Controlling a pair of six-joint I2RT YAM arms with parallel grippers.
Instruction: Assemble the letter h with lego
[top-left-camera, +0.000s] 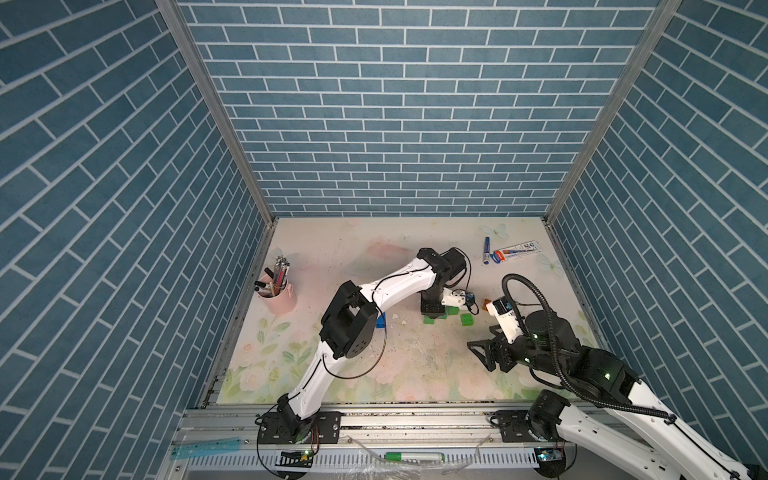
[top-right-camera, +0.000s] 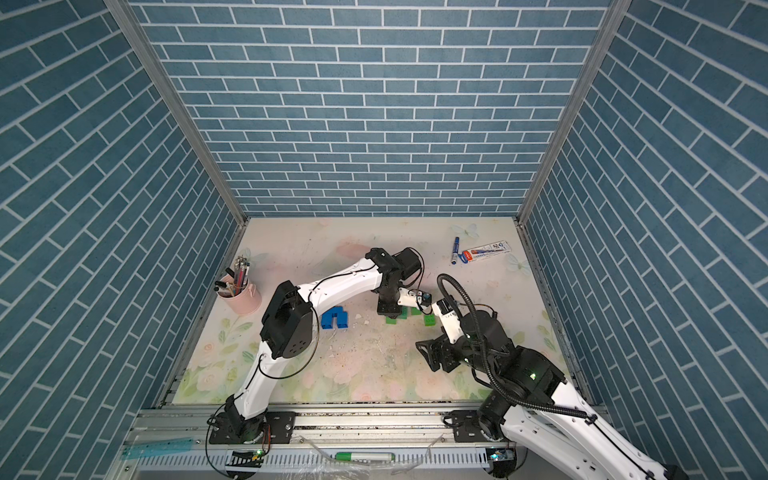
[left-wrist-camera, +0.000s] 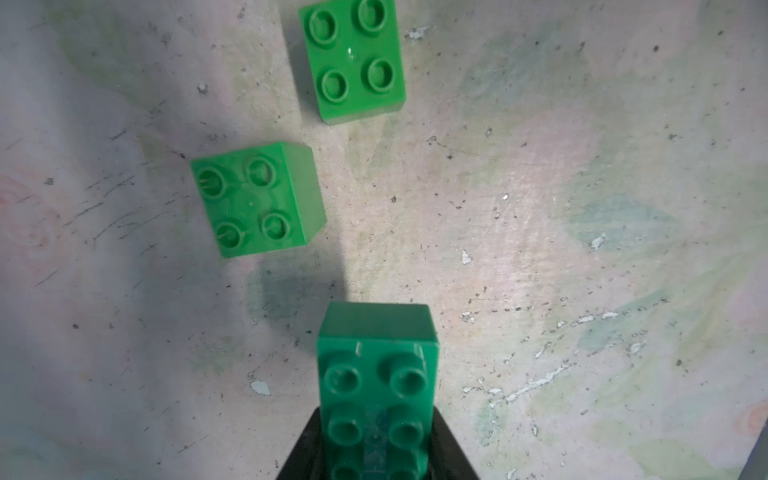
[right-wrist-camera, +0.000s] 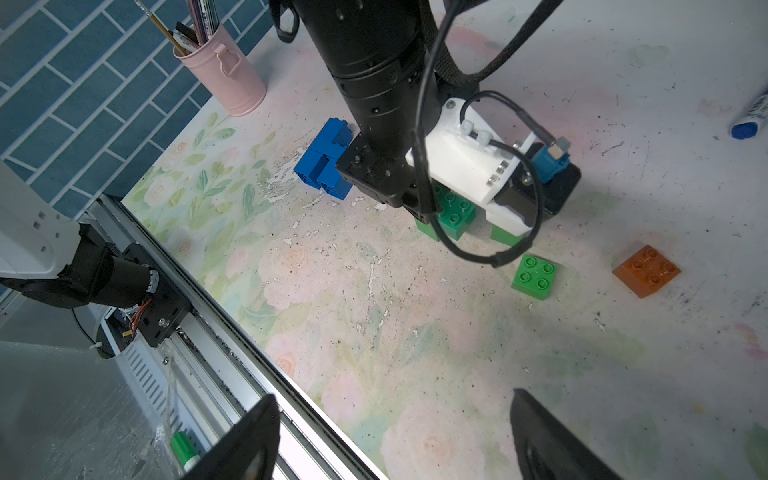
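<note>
My left gripper is shut on a long green brick (left-wrist-camera: 376, 324), held over the table near two square green bricks (left-wrist-camera: 352, 60) (left-wrist-camera: 256, 200). In the right wrist view, a green brick (right-wrist-camera: 534, 277) lies just right of the left gripper, with an orange brick (right-wrist-camera: 645, 270) farther right. A blue brick assembly (right-wrist-camera: 324, 160) lies to its left, also seen in the top right view. My right gripper stands open at the front right, nothing visible between its fingers.
A pink pen cup (top-left-camera: 279, 301) stands at the left. A blue marker (top-left-camera: 486, 249) and a packaged item (top-left-camera: 516, 249) lie at the back right. The front middle of the table (top-left-camera: 416, 376) is clear.
</note>
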